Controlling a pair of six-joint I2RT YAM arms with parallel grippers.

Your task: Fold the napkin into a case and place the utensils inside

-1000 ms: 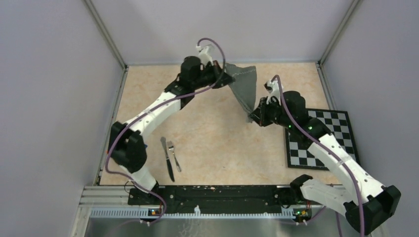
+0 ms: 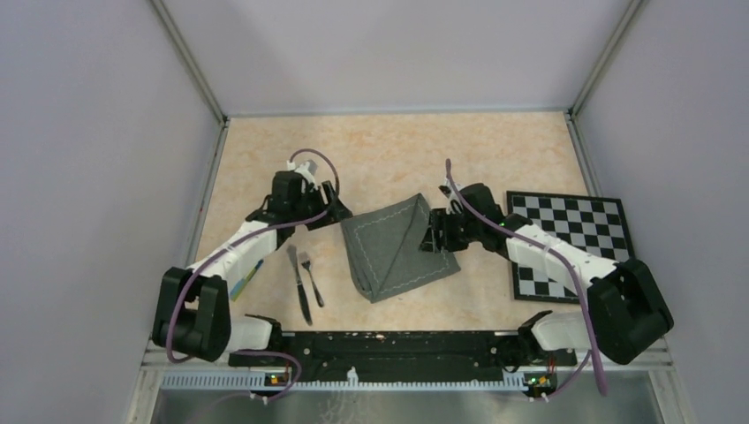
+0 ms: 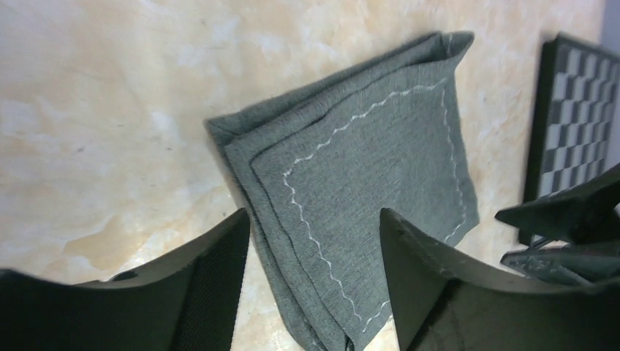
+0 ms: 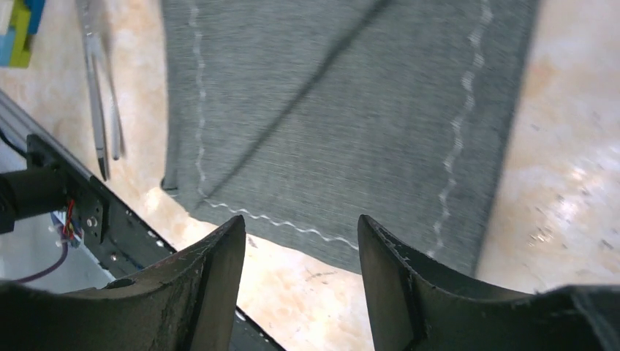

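The grey napkin (image 2: pixel 389 261) with wavy white stitching lies on the table's middle, folded double along its left edge, with a diagonal crease. My left gripper (image 2: pixel 331 203) is above its far-left corner, fingers apart and empty in the left wrist view (image 3: pixel 313 256). My right gripper (image 2: pixel 435 230) hovers over its right part, open and empty in the right wrist view (image 4: pixel 296 241). A knife (image 2: pixel 301 296) and fork (image 2: pixel 313 283) lie left of the napkin.
A checkerboard (image 2: pixel 570 221) sits on the right. Narrow coloured items (image 2: pixel 243 283) lie at the left edge, partly under the left arm. The back of the table (image 2: pixel 397 146) is clear.
The napkin was held raised at the back, and now lies in the middle. Both grippers let it go; the right has moved slightly left and to the front, the left well left and to the front.
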